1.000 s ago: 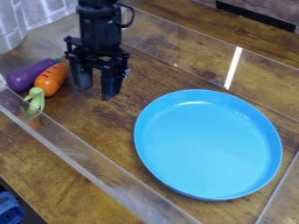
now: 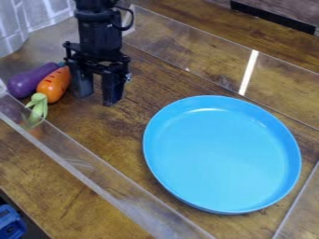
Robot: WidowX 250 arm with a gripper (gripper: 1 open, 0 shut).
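The black gripper [image 2: 96, 82] hangs low over the wooden table at the upper left, just right of an orange carrot toy [image 2: 50, 86]. Behind the carrot lies a purple eggplant toy [image 2: 28, 80], and in front is a green-and-white vegetable toy [image 2: 36, 110]. Dark fingers point down near the table; whether they are open or hold anything is unclear. A large blue plate [image 2: 221, 153] lies on the right.
Clear plastic walls run along the left and front of the wooden table [image 2: 112, 149]. A blue object [image 2: 9, 222] shows at the bottom left corner. The middle and back right are bare.
The gripper has shifted slightly left, toward the carrot. The toys and plate have not moved.
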